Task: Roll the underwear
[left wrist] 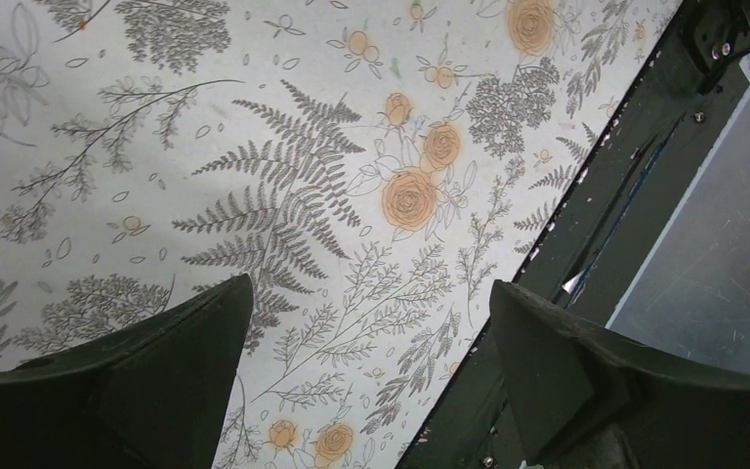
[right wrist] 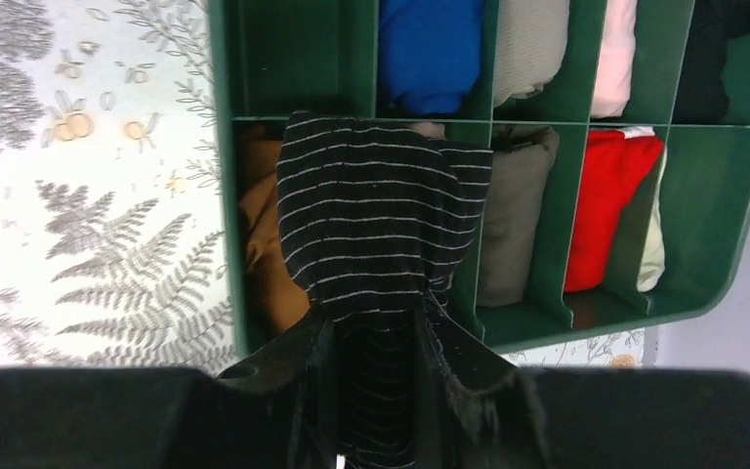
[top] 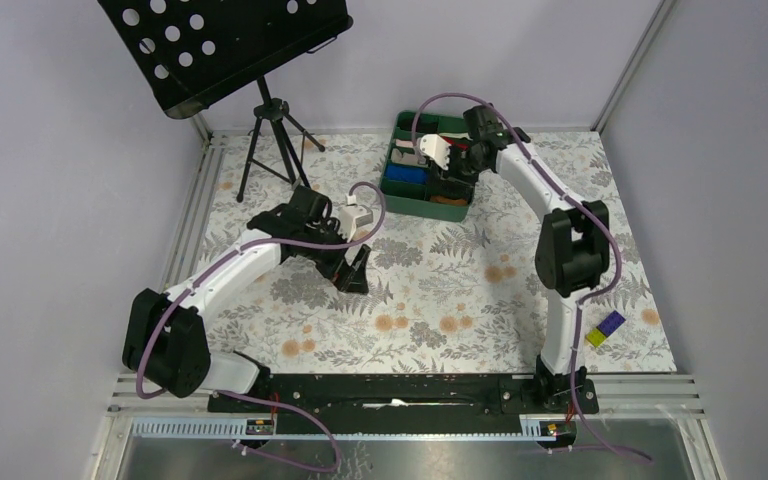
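Note:
A black underwear piece with white stripes (right wrist: 376,205) hangs over the green divided box (right wrist: 225,195), above the compartments beside brown and olive rolls. My right gripper is around its near part, with cloth between the fingers. In the top view the right arm covers part of the box. My left gripper stands open and empty over the floral mat, left of and in front of the box.
Rolled clothes in blue (right wrist: 430,49), red (right wrist: 601,205) and other colours fill several compartments; one beside the blue is empty. A black music stand (top: 270,110) stands back left. The mat's middle is clear.

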